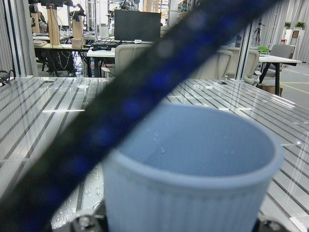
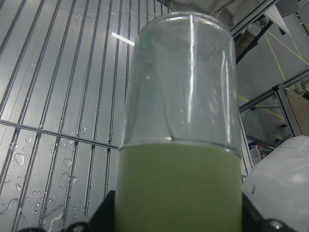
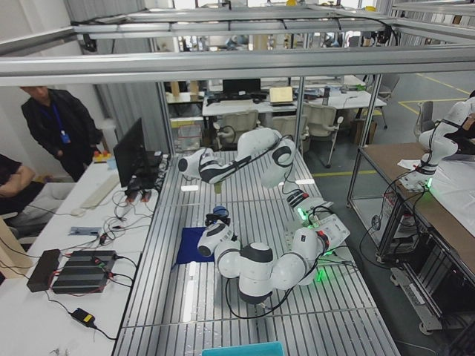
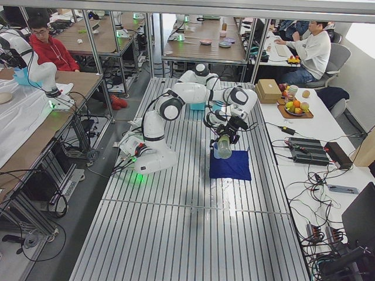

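A clear cup with a pale green sleeve around its lower part fills the middle of the right wrist view, gripped by my right gripper, whose fingers show at the bottom edge; in the camera right view that cup (image 4: 224, 150) is held raised over the blue cloth (image 4: 230, 167). A light blue cup (image 1: 188, 193) fills the lower left wrist view, between the fingers of my left gripper at the bottom edge; it also shows small in the camera left view (image 3: 220, 212), by the cloth (image 3: 191, 245). A dark blurred band crosses the left wrist view.
The slatted metal table (image 4: 176, 234) has wide clear areas and water drops. A teal tray (image 3: 241, 349) is at its front edge in the camera left view. A monitor, electronics and cables stand on the side desk.
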